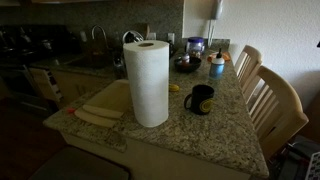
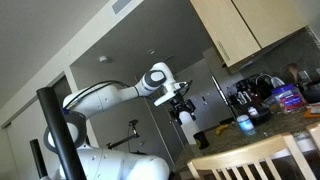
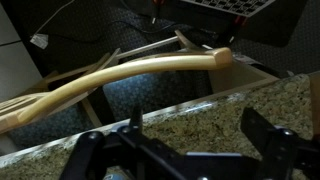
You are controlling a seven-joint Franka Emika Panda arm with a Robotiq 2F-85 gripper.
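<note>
My gripper stands open in the wrist view, its dark fingers wide apart over the speckled counter edge (image 3: 195,120). No object is clearly held between them; a pale sliver at the bottom of that view is too little to identify. In exterior view 2 the arm (image 2: 95,98) reaches over the counter, with the gripper (image 2: 182,103) high at its end. On the counter stand an upright white paper towel roll (image 1: 149,85) and, beside it, a black mug (image 1: 200,99) with a round emblem.
A blue-and-white bottle (image 1: 217,66), a purple-lidded jar (image 1: 195,46) and a dark round bowl (image 1: 185,64) are farther back. Wooden chairs (image 1: 275,110) line the counter's side; one chair's curved top rail (image 3: 130,72) crosses the wrist view. Bare counter (image 1: 215,135) lies in front of the mug.
</note>
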